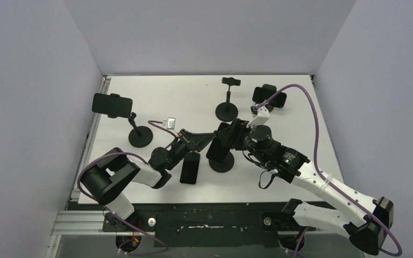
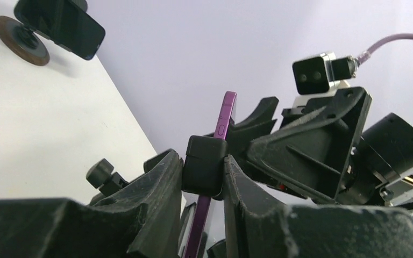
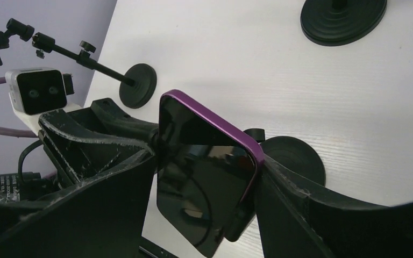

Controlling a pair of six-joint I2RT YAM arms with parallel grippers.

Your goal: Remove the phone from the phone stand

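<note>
The black phone (image 3: pixel 199 180) with a purple rim leans at a slant over its round-based phone stand (image 1: pixel 221 165), between both grippers. In the left wrist view the phone (image 2: pixel 196 228) is seen edge-on, a black clamp block (image 2: pixel 204 166) at its side. Both fingers of my left gripper press against that block. My right gripper has its fingers well apart, with the phone's face across the gap and its purple rim by the right finger (image 3: pixel 282 188). Whether it squeezes anything is unclear.
Another phone (image 1: pixel 190 168) lies flat on the table by the left arm. Other stands are at the left (image 1: pixel 140 136), back middle (image 1: pixel 226 111) and back right (image 1: pixel 269 96). The table's right side is otherwise bare.
</note>
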